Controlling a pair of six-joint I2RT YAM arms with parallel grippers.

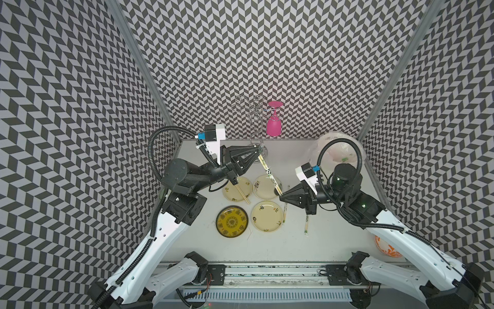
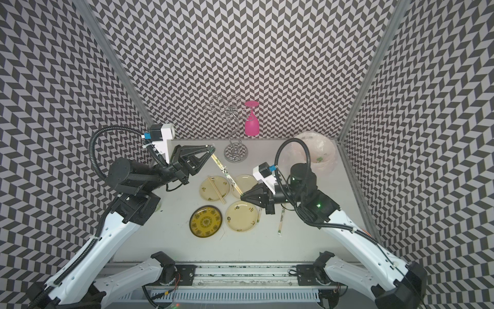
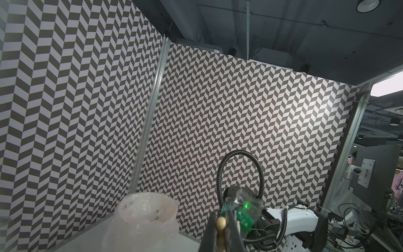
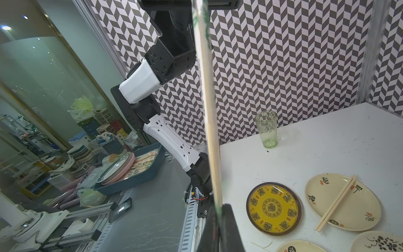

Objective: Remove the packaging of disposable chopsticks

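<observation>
A pair of chopsticks in a printed wrapper (image 1: pixel 267 169) slants between my two grippers, above the plates. My left gripper (image 1: pixel 258 147) is shut on the upper end; a pale wooden tip (image 3: pixel 220 223) shows between its fingers in the left wrist view. My right gripper (image 1: pixel 282 197) is shut at the lower end, where the thin wrapper end (image 4: pixel 218 208) runs in between its fingertips. In the right wrist view, bare-looking pale wood shows above that end, and green print lies higher up.
Bare chopsticks (image 4: pixel 335 203) rest on a cream plate (image 4: pixel 312 184). A yellow plate (image 1: pixel 232 221) and other cream plates lie nearby. A wrapped pair (image 1: pixel 306 225) is on the table at right. A clear-lined bin (image 2: pixel 314 146) stands back right; a rack holds a pink goblet (image 1: pixel 273 125).
</observation>
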